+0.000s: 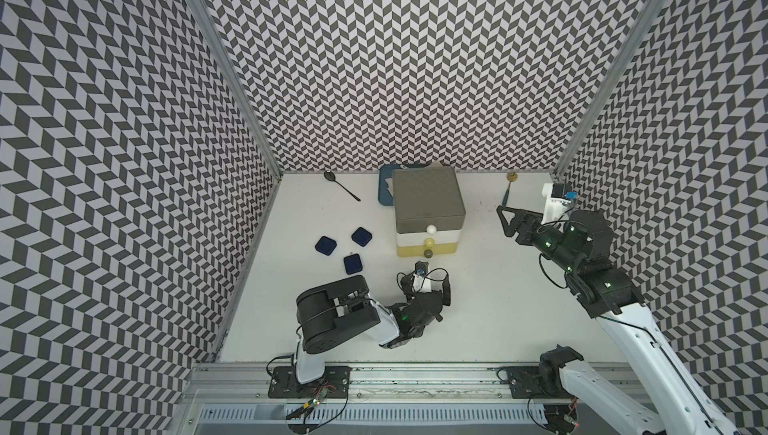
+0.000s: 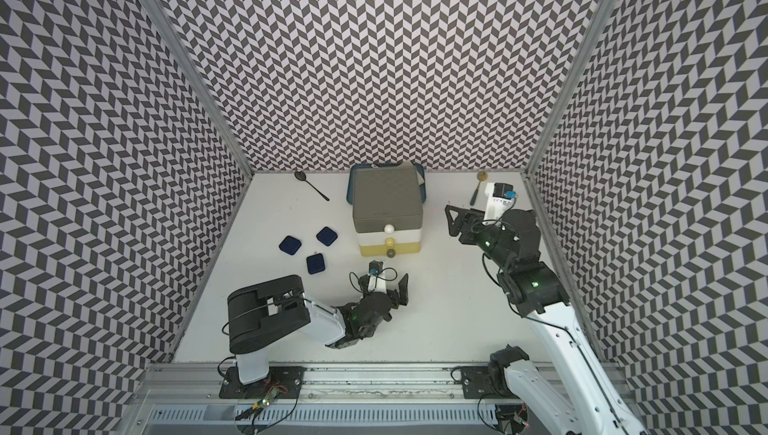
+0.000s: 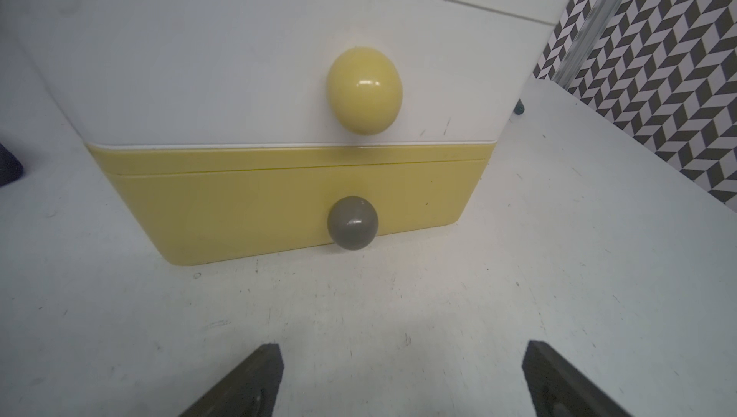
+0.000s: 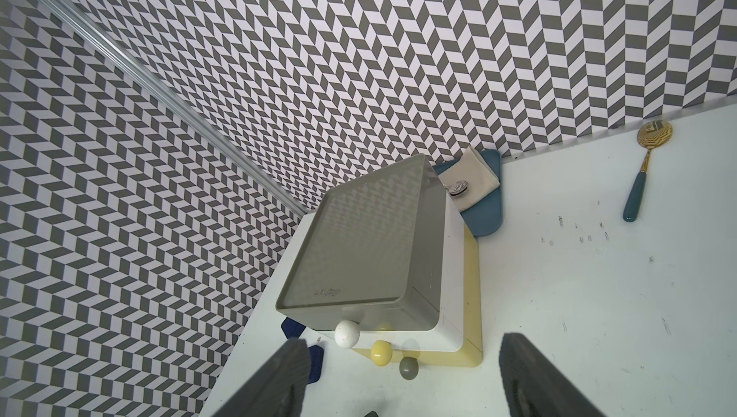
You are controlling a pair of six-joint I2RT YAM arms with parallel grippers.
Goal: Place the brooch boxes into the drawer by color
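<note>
A three-tier drawer unit (image 1: 425, 195) with grey, white and yellow levels stands at mid-table. Its knobs show in the left wrist view, yellow (image 3: 364, 89) on white and grey (image 3: 352, 222) on yellow; a white knob sits on the grey level. Three navy boxes (image 1: 353, 263) (image 1: 325, 245) (image 1: 361, 236) lie to its left. My left gripper is open in front of the grey knob, nothing between its fingers. My right gripper is open, raised to the right of the unit, also empty.
A blue mat (image 4: 485, 213) with cloth lies behind the unit. A black spoon (image 1: 344, 187) is at back left, a gold spoon (image 4: 635, 190) at back right. The right half of the table is mostly clear.
</note>
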